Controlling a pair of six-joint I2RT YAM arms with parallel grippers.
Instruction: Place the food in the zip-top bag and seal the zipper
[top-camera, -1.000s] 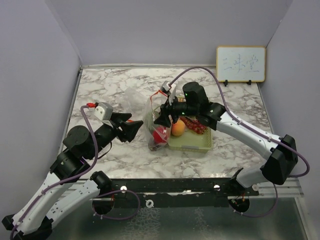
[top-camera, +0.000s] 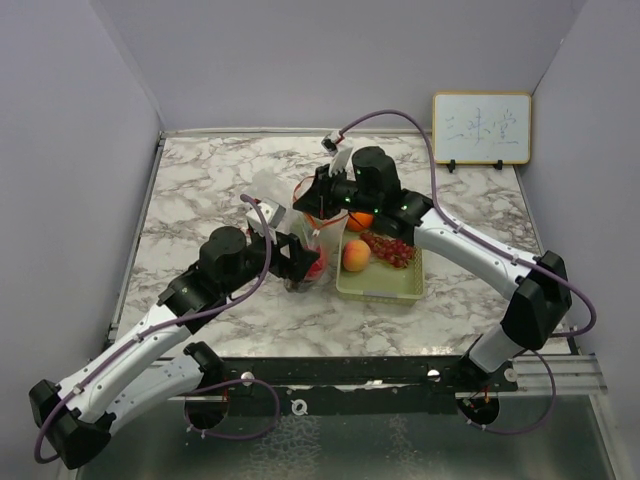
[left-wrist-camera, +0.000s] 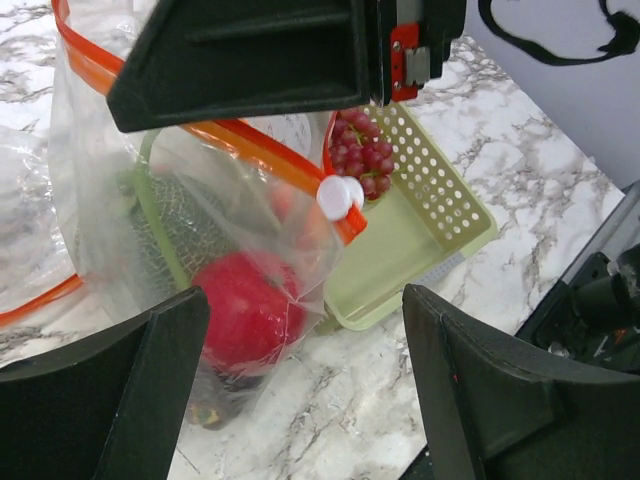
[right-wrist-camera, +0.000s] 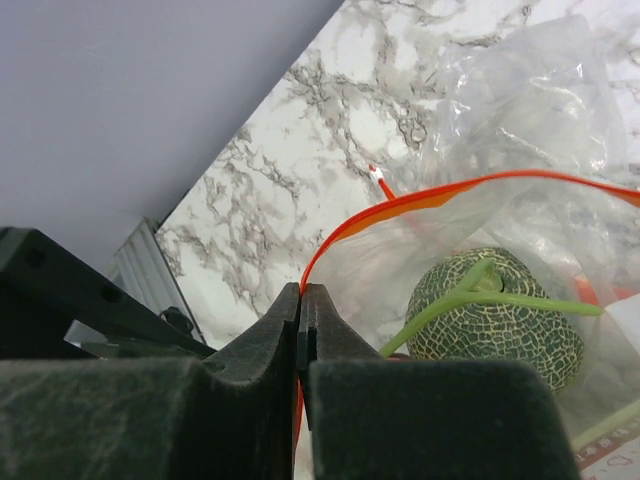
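Note:
A clear zip bag with an orange zipper (left-wrist-camera: 270, 160) stands upright mid-table, holding a netted melon (right-wrist-camera: 495, 330) and a red round food (left-wrist-camera: 250, 310). My right gripper is shut at the bag's mouth, the thin orange rim running to its fingertips. My left gripper (top-camera: 295, 258) hangs open at the bag's near side; in its wrist view its fingers flank the red food and the bag's lower part. A peach (top-camera: 356, 254), an orange (top-camera: 360, 222) and red grapes (top-camera: 392, 250) sit in the green basket (left-wrist-camera: 460, 220) to the right.
Another clear bag (right-wrist-camera: 520, 80) lies behind. A whiteboard (top-camera: 481, 128) stands at the back right. The table (top-camera: 185, 190) is otherwise bare at left, back and right; its front edge runs below the bag.
My left gripper has moved right, in to the bag. My right gripper has risen slightly toward the back, and the orange rim at it has shifted with it.

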